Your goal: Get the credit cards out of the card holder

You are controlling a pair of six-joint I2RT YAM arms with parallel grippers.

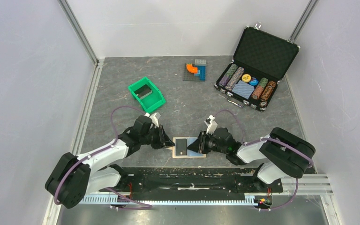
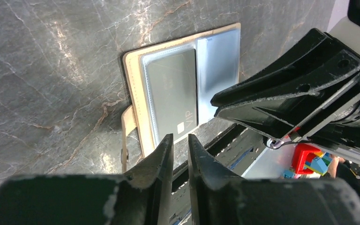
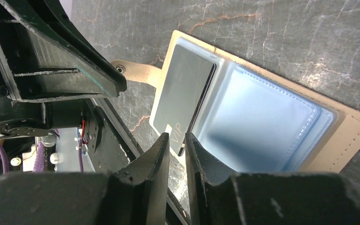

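Note:
An open tan card holder (image 2: 136, 93) lies flat near the table's front edge. A dark grey card (image 3: 183, 89) marked VIP sits in its left sleeve; the right half shows pale blue sleeves (image 3: 258, 117). My left gripper hovers at the holder's near edge beside the strap in the left wrist view, its fingertips slightly apart with nothing seen between them. My right gripper is over the lower end of the grey card in the right wrist view, fingertips slightly apart; whether anything is between them is unclear.
A green bin (image 1: 152, 98) with dark items stands at back left, a brick build (image 1: 199, 71) at back centre, an open chip case (image 1: 243, 88) at back right. The middle of the table is clear.

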